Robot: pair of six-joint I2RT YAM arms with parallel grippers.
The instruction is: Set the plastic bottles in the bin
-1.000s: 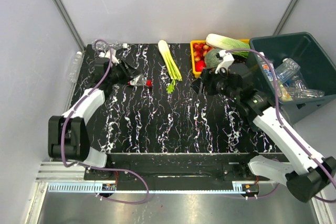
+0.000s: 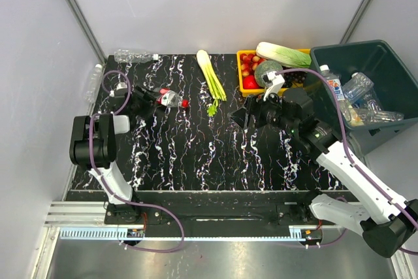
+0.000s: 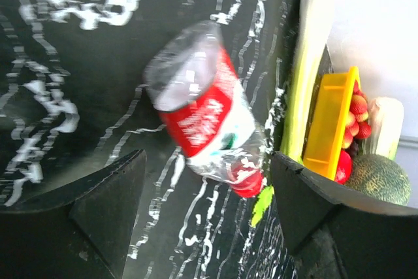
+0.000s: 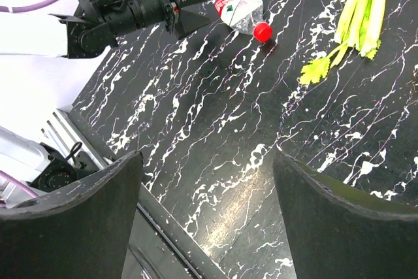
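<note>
A plastic bottle with red label and cap lies on the black table, just right of my left gripper, which stands open around the near side of it; in the left wrist view the bottle sits ahead between the open fingers. Clear bottles lie at the back left and left edge. The dark green bin at right holds several bottles. My right gripper hangs open over the middle right, nothing between its fingers.
Celery lies at the back middle. A yellow crate of vegetables and fruit stands beside the bin. The front middle of the table is clear.
My left arm has drawn leftward and down from above the bottle, bringing its gripper lower beside it. The right arm has shifted only slightly. The bottles look unmoved.
</note>
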